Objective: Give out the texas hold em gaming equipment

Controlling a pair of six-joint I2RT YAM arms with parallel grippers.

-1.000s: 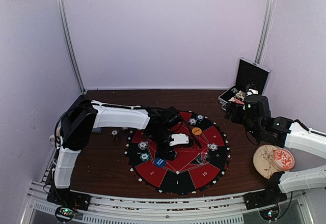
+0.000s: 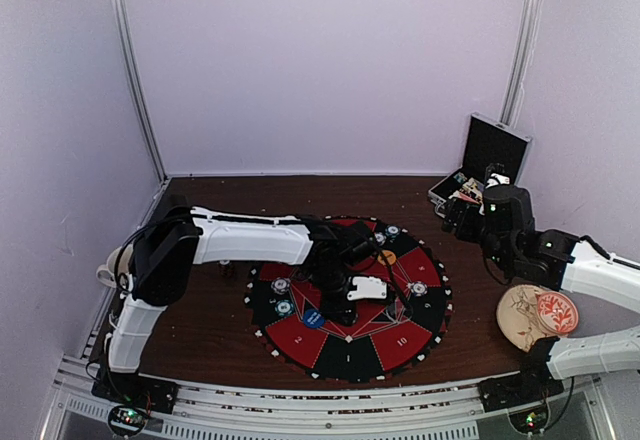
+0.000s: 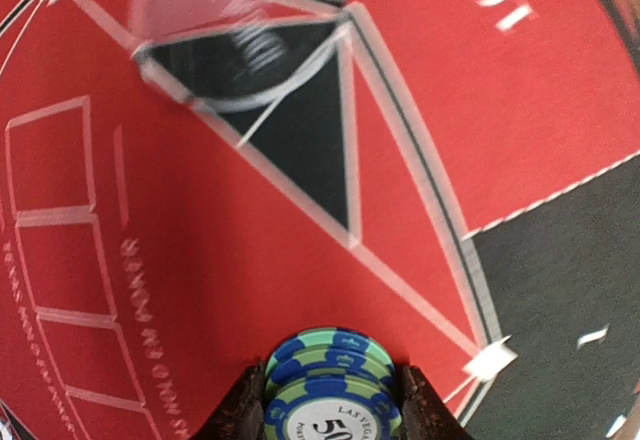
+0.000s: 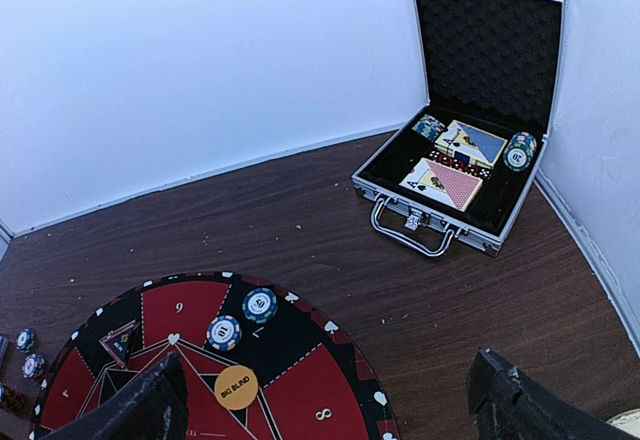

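Observation:
In the left wrist view my left gripper is shut on a small stack of green and blue chips (image 3: 332, 340), the top one marked 50. It hangs over the red middle of the round playing mat (image 2: 305, 345); whether the stack touches the mat I cannot tell. The right gripper is open and empty, its fingers (image 4: 160, 400) spread wide above the right side of the table. Beyond it stands the open silver case (image 4: 500, 225), holding cards (image 4: 445, 182), red dice and chips.
An orange BIG BLIND disc (image 4: 237, 387) and chip stacks (image 4: 260, 305) lie on the mat. Near the mat's middle is a clear round disc (image 2: 397, 311), by the 10 section. Round coasters (image 2: 522, 318) lie at the right; the back table is clear.
The left arm has reached further right across the mat, its gripper shifting slightly right and toward the front. My right arm looks nearly still.

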